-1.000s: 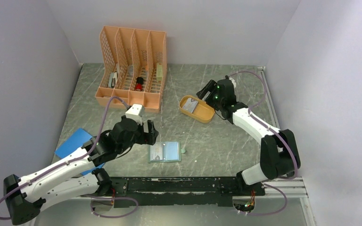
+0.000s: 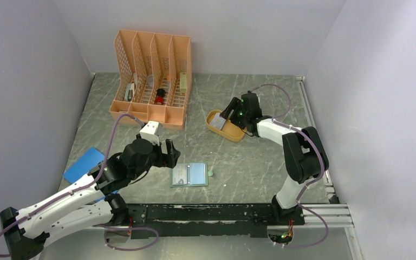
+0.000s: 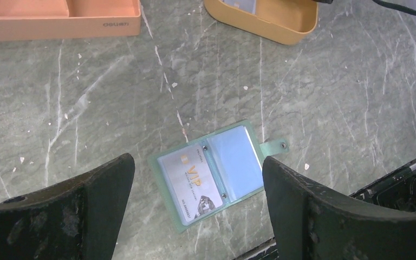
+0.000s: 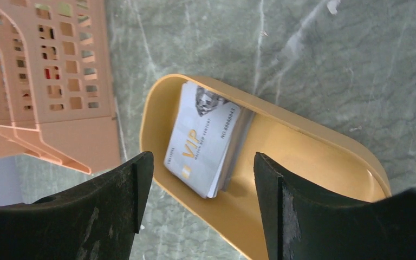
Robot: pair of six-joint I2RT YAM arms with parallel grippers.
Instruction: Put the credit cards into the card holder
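The green card holder (image 3: 225,169) lies opened flat on the table, its strap out to the right. A white VIP card (image 3: 190,183) sits in its left side, and a pale blue-white panel fills the other. A stack of white VIP cards (image 4: 201,138) leans in one end of the yellow tray (image 4: 298,162). My right gripper is above that tray, its fingers spread apart, with the cards seen between and beyond them. Nothing is between the fingers of my left gripper, which stands open above and beside the holder.
A peach divided rack (image 2: 154,76) with several small items stands at the back left, close to the yellow tray. Blue sheets (image 2: 84,164) lie partly under the left arm. Clear table lies between tray and holder.
My right gripper has come lower and leftward over the yellow tray. The left arm has shifted slightly left. Cards and holder stay where they were.
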